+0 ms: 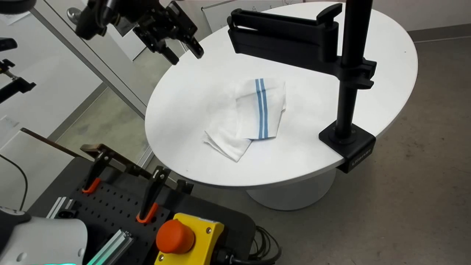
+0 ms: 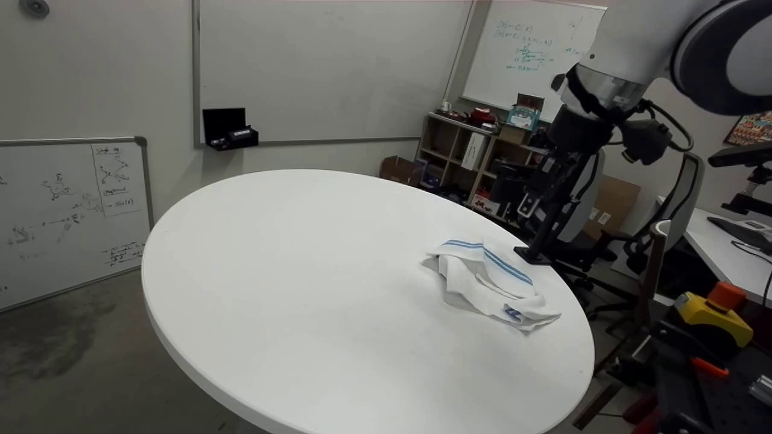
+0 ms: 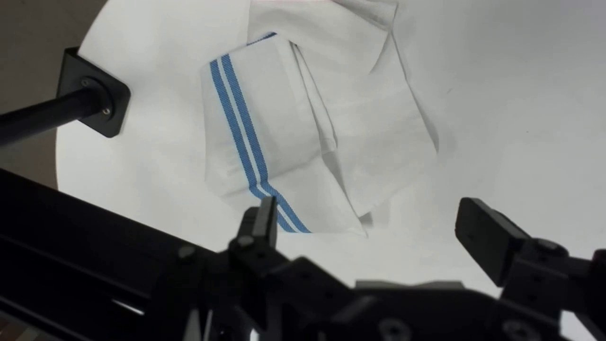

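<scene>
A white towel with a pair of blue stripes (image 1: 261, 108) lies loosely folded on the round white table (image 1: 185, 101). Seen from the wrist, the towel (image 3: 278, 108) spreads out beyond the fingertips, its folds overlapping and one striped corner reaching toward the left finger (image 3: 264, 221). My gripper (image 1: 187, 55) hangs in the air near the table's far left edge in exterior view 1, apart from the cloth. Its fingers stand wide open, with nothing held between them. In exterior view 2 the towel (image 2: 492, 278) sits crumpled near the table's right side.
A black clamp post (image 1: 351, 88) rises from the table edge close to the towel, with a black holder (image 1: 282, 37) reaching over the table. A yellow box with a red button (image 1: 190, 238) stands on the dark bench. Much of the tabletop is bare.
</scene>
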